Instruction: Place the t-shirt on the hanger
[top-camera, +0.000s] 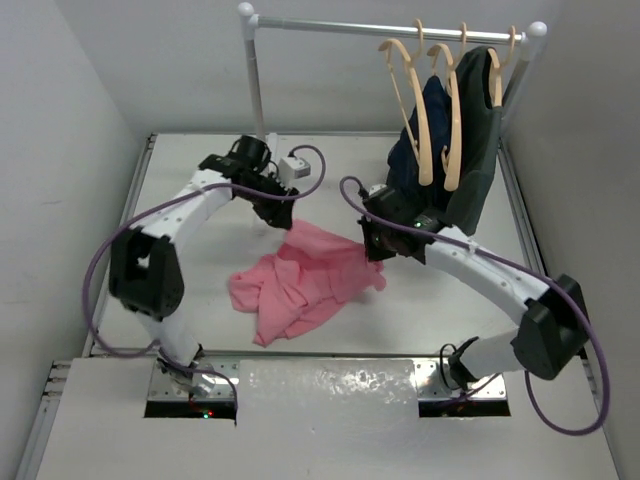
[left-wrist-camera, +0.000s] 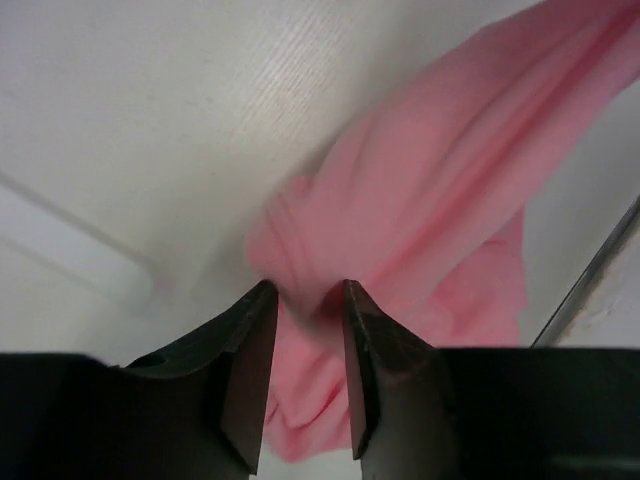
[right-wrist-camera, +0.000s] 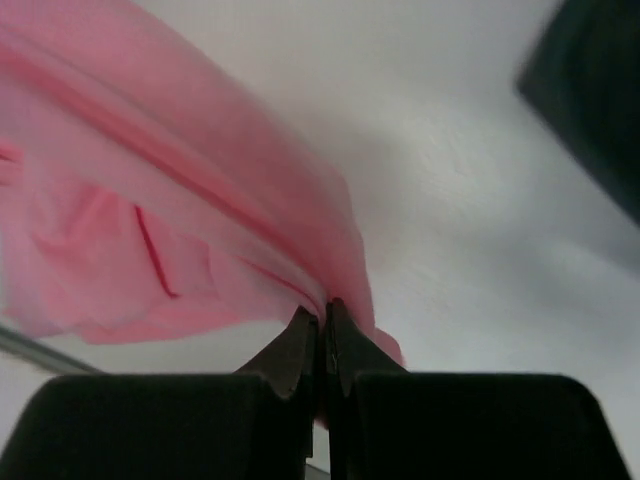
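Observation:
The pink t-shirt (top-camera: 300, 285) lies crumpled on the white table, one part stretched toward my right gripper. In the top view my left gripper (top-camera: 280, 210) is over the shirt's upper left end; in the left wrist view its fingertips (left-wrist-camera: 262, 300) stand apart around a blurred pink fold, and whether they grip it I cannot tell. My right gripper is shut on the shirt's edge at the right. Wooden hangers (top-camera: 424, 130) hang from the rail at the upper right.
The rack's rail (top-camera: 340, 28) spans the back, with dark garments (top-camera: 475, 150) hanging at the right beside the right arm. The table (top-camera: 175, 330) is clear at the left.

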